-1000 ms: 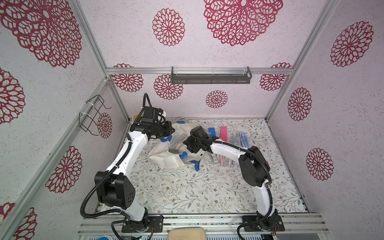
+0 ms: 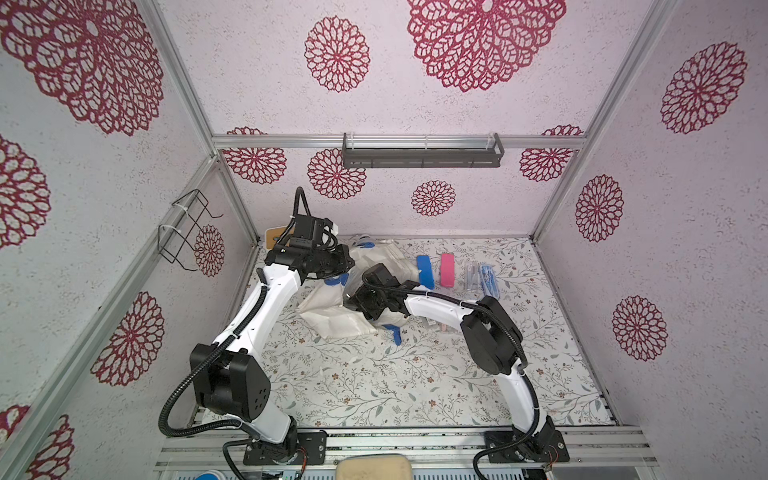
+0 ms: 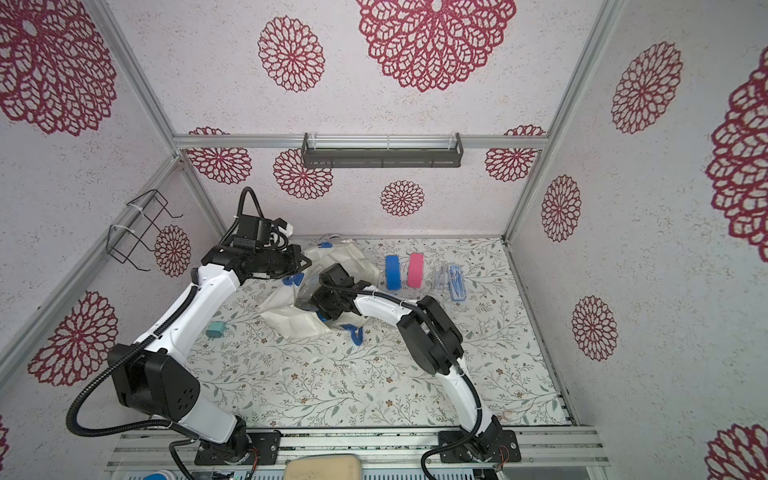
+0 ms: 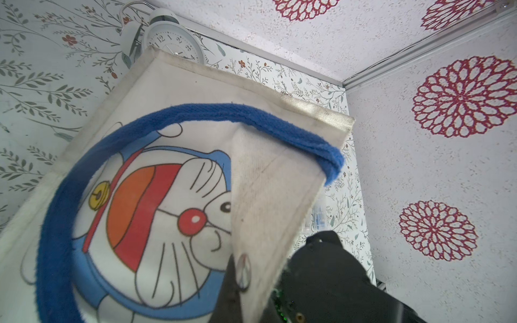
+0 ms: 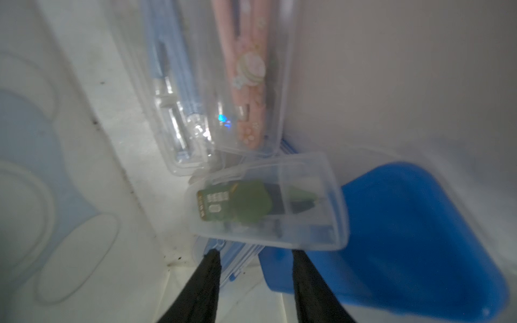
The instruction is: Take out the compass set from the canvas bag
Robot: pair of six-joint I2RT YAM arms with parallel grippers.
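The white canvas bag [image 2: 324, 320] with blue handles lies open at the back-centre; its printed flap [image 4: 204, 161] fills much of the left wrist view. My left gripper [image 2: 344, 261] is at the bag's upper edge; its fingers are hidden behind fabric. My right gripper is inside the bag, fingers apart and empty, over a clear box [image 5: 317, 210] with a green-and-dark item. Beyond lie clear cases holding blue compass parts [image 5: 180, 80] and pink compass parts [image 5: 247, 97], and a blue plastic object [image 5: 409, 237].
Right of the bag lie a blue case [image 3: 393, 272], a pink case [image 3: 415, 269] and clear cases [image 3: 457, 282]. An alarm clock [image 4: 172, 43] stands behind the bag. A teal block [image 3: 215, 328] is at left. The front table is clear.
My right gripper has moved left and down into the bag, covering the items seen there earlier. My left gripper has shifted slightly right.
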